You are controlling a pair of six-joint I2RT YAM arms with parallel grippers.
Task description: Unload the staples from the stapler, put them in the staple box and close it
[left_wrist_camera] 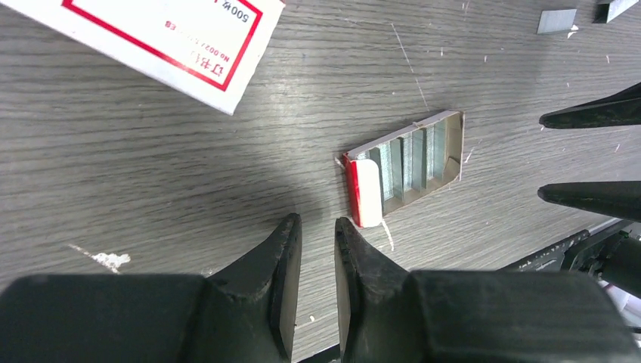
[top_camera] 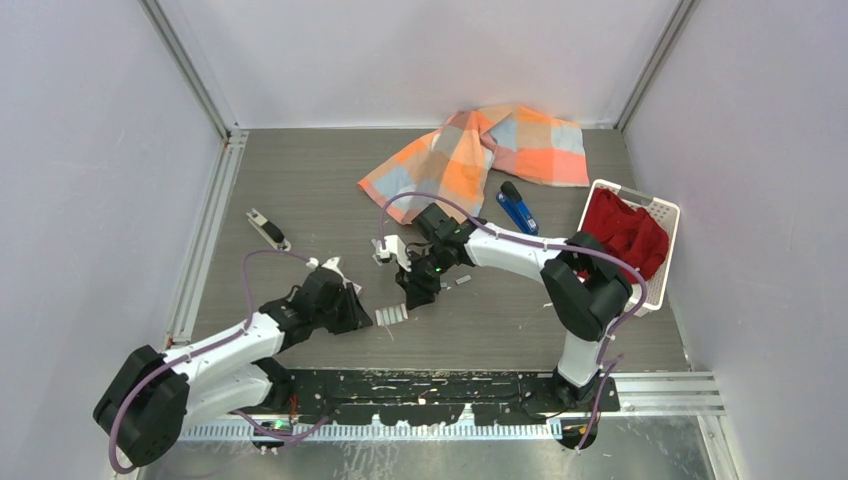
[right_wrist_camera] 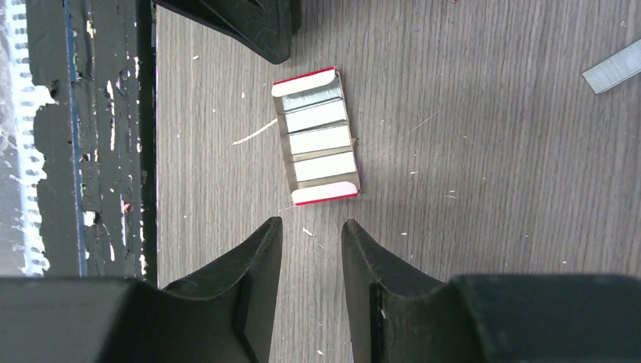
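Note:
An open staple box point(top_camera: 391, 315) point(left_wrist_camera: 404, 170) point(right_wrist_camera: 317, 139) with rows of staples lies on the table between my grippers. My left gripper is shut just beside the box, its fingertips nearly together, with nothing visible between them. My right gripper points down near the box's other side, fingertips a small gap apart, nothing visible held. Loose staple strips point(left_wrist_camera: 555, 21) point(right_wrist_camera: 612, 68) lie farther off. A blue stapler point(top_camera: 517, 210) lies at the back right; a white-and-black stapler point(top_camera: 268, 230) lies at the left.
A checked cloth point(top_camera: 450, 165) covers the back middle. A white basket point(top_camera: 657, 290) with red cloth point(top_camera: 625, 237) stands at the right. A white staple box with a red border point(left_wrist_camera: 174, 38) lies beside my left gripper. The table's front edge point(right_wrist_camera: 147, 174) is close to the box.

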